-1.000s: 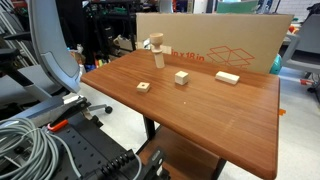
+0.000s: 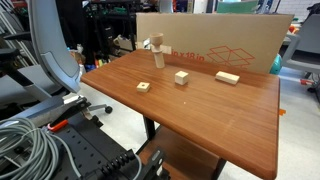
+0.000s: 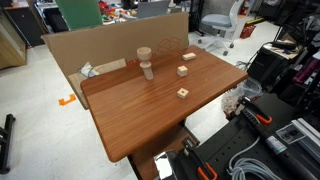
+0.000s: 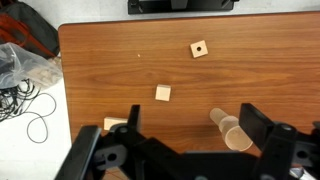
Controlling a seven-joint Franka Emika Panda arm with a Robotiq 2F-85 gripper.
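Note:
My gripper shows only in the wrist view, where it looks down on the table from above. Its two dark fingers are spread wide, open and holding nothing. Below, a pale cube (image 4: 163,92) sits near mid-table. A small square block with a dark hole (image 4: 199,48) lies near one edge. The tall, pale stacked or cup-topped piece (image 4: 232,131) stands by the right finger, which partly covers it. Near the left finger is a flat rectangular block (image 4: 115,123). The tall piece (image 2: 157,48) stands upright in exterior view 1.
A large cardboard panel (image 3: 115,49) stands along one side of the wooden table (image 2: 228,113). Beside the table, a dark stand carries coiled cables (image 2: 30,150). A clear plastic bag (image 4: 35,66) lies off the edge. Much of the tabletop is bare.

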